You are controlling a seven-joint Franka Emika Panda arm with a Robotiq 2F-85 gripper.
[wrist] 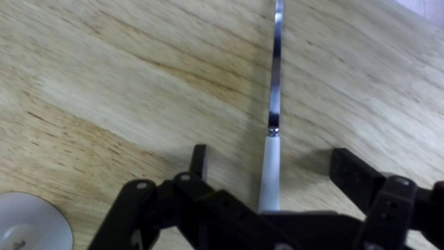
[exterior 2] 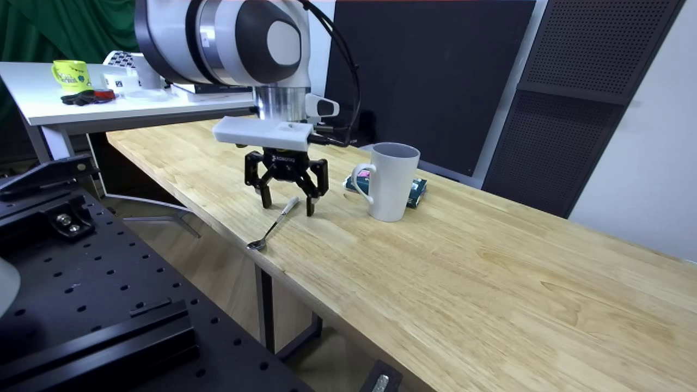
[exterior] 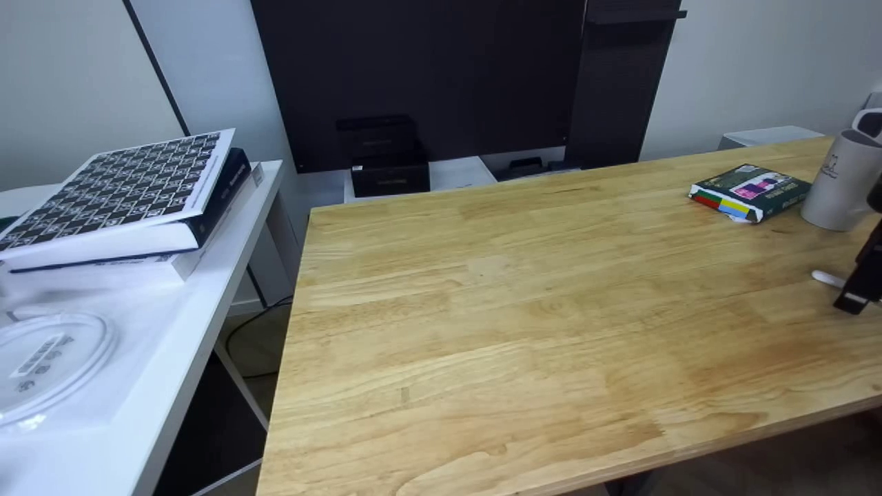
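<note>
A spoon with a white handle (exterior 2: 291, 204) and a metal bowl lies on the wooden table, its bowl end towards the near edge. My gripper (exterior 2: 288, 206) is low over the table with its fingers wide apart, one finger on each side of the handle. From the wrist camera, the white handle (wrist: 271, 173) runs between the spread fingers of my gripper, with clear space on both sides and nothing held. The spoon's bowl is outside that view. In exterior view 1 only the handle's end (exterior: 827, 278) shows beside a black finger (exterior: 860, 285).
A tall white mug (exterior 2: 392, 183) stands close to the right of my gripper, a green package (exterior 2: 418, 191) behind it. The wooden table (exterior: 496, 331) is bare across its middle. A white side table (exterior: 157, 347) carries books (exterior: 124, 194).
</note>
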